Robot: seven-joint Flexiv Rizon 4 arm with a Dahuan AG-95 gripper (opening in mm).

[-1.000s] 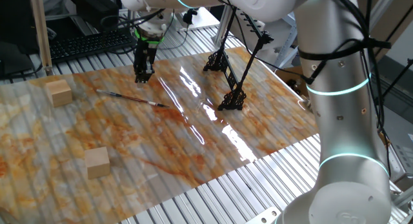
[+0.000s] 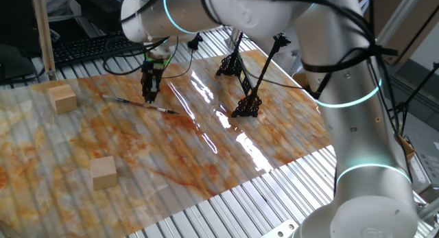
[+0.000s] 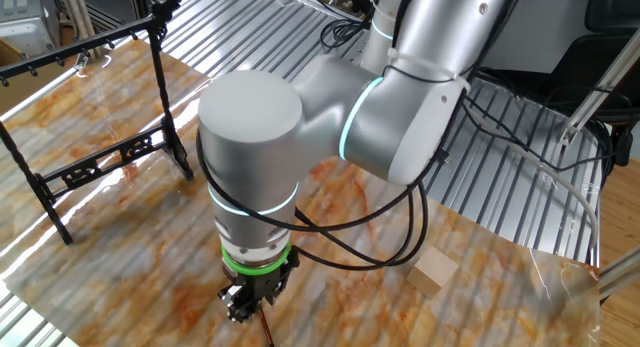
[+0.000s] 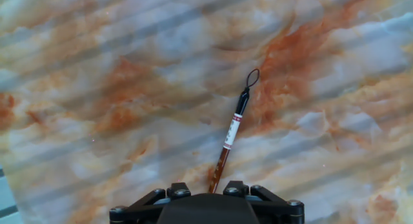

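Observation:
A slim brush (image 2: 130, 101) with a dark brown handle, a white label and a black loop at its end lies on the marbled sheet. The wrist view shows the label and loop of the brush (image 4: 231, 132) clearly, while its lower end passes out of sight behind the gripper. Just above the handle hangs my gripper (image 2: 149, 99), pointing down. Its two fingers stand apart at the bottom of the wrist view, one on each side of the brush's line, so the gripper looks open and holds nothing. Most of the brush is hidden in exterior view 2.
Two wooden blocks, one at the back left (image 2: 63, 99) and one nearer the front (image 2: 103, 173), rest on the sheet. A black rack (image 2: 247, 87) with upright posts stands to the right of the gripper. Behind the sheet lies a keyboard (image 2: 92, 49). The sheet's front middle is clear.
In exterior view 1 the gripper has come down toward the brush, with the arm lowering. The brush, blocks and rack have stayed where they were.

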